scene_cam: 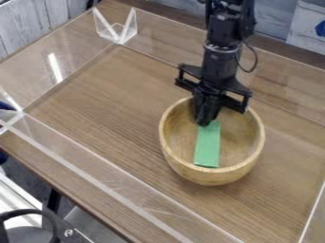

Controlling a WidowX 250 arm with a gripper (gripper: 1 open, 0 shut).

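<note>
A round wooden bowl (241, 144) sits on the table, with a flat green strip (206, 147) lying in it. My black gripper (203, 117) reaches down from above to the bowl's back part, at the top end of the green strip. It appears shut; its fingertips are dark and small, and I cannot make out anything between them.
A white angular object (116, 24) stands at the back left. The wooden table (89, 114) is clear to the left and front. Dark cables or parts (32, 228) lie at the bottom left, beyond the table's edge.
</note>
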